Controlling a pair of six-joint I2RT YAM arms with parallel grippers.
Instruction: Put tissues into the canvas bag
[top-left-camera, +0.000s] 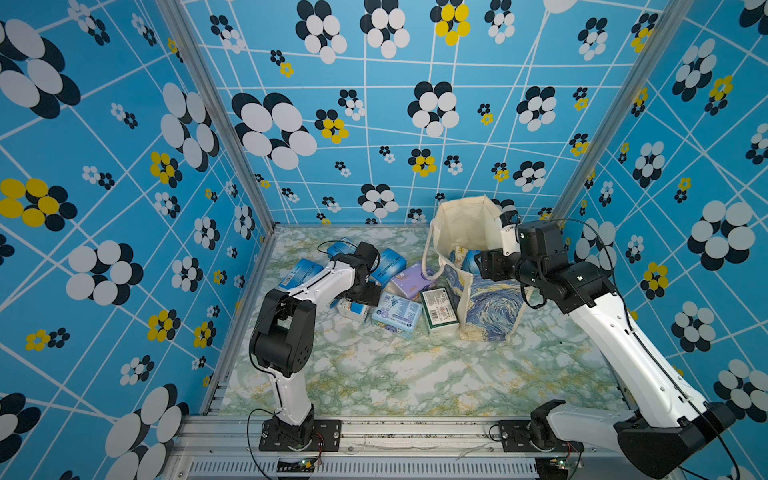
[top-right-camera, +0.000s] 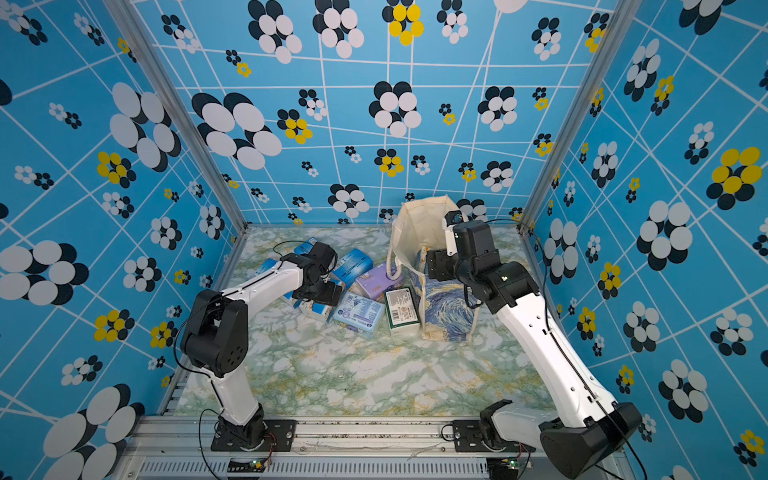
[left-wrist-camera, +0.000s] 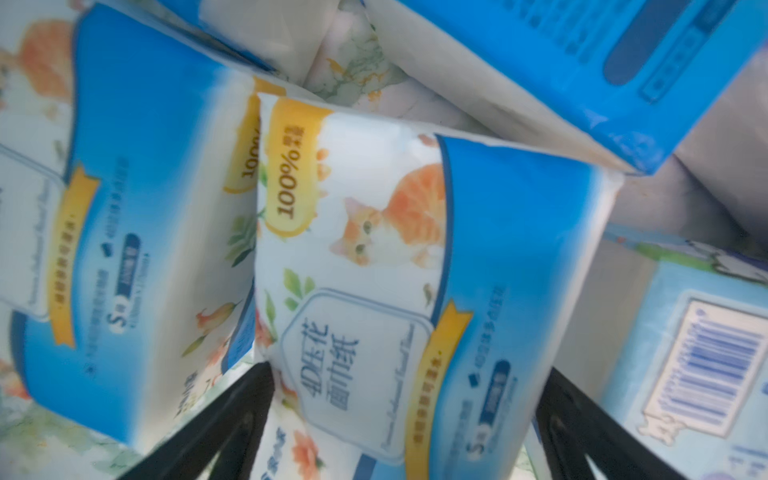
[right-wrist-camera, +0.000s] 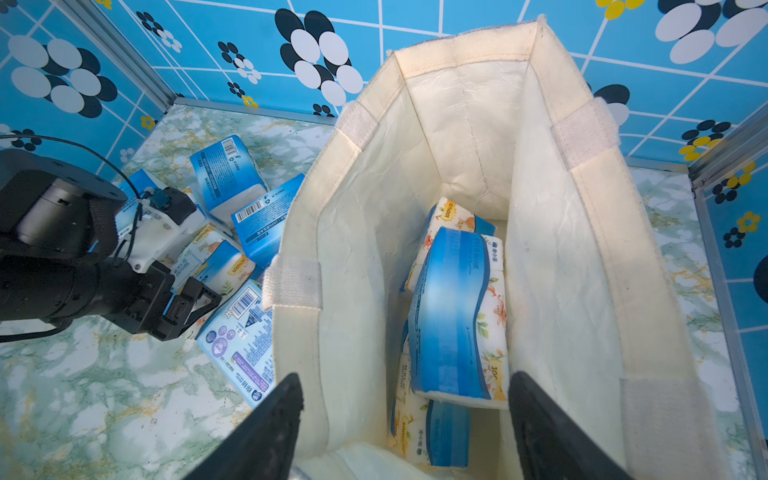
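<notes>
The cream canvas bag (right-wrist-camera: 352, 240) stands upright at the right of the table, mouth up, with several blue-and-white tissue packs (right-wrist-camera: 452, 312) inside. My right gripper is at its near rim, fingers open and spread apart; what lies between them there is hard to judge. Over on the left, my left gripper is open directly above a blue-and-white tissue pack (left-wrist-camera: 376, 216) with an orange cat print. Its fingers (left-wrist-camera: 576, 424) stand on either side of the pack's near end. Another such pack (left-wrist-camera: 152, 184) lies close against its left side.
Beside the left gripper lie more blue packs (top-left-camera: 389, 265), a pale blue pack (top-left-camera: 396, 313), a purple pack (top-left-camera: 412, 281) and a dark green-edged box (top-left-camera: 439, 309) against the bag. The front of the marbled table (top-left-camera: 384, 368) is clear.
</notes>
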